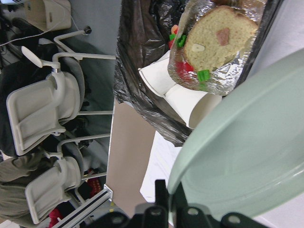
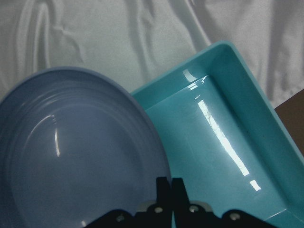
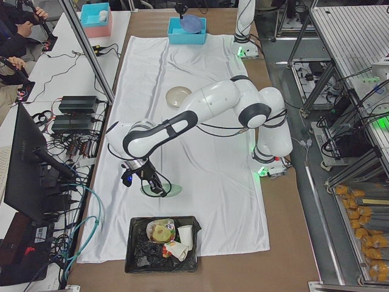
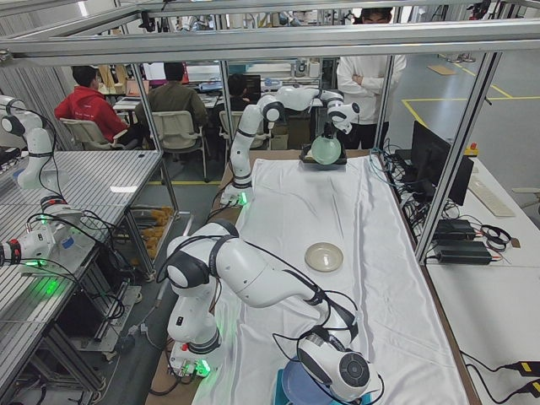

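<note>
My left gripper is shut on the rim of a pale green plate (image 1: 242, 137), held tilted just beside a black-lined bin (image 3: 143, 249). The bin holds a foil tray with bread (image 1: 218, 40), white paper cups (image 1: 194, 104) and small bright bits. My right gripper is shut on the rim of a blue plate (image 2: 80, 152), which is over a turquoise tub (image 2: 223, 133).
A beige plate (image 4: 323, 256) lies on the white cloth (image 3: 206, 194) between the arms, with clear cloth around it. Metal frames, a monitor (image 3: 24, 170) and cables line the sides.
</note>
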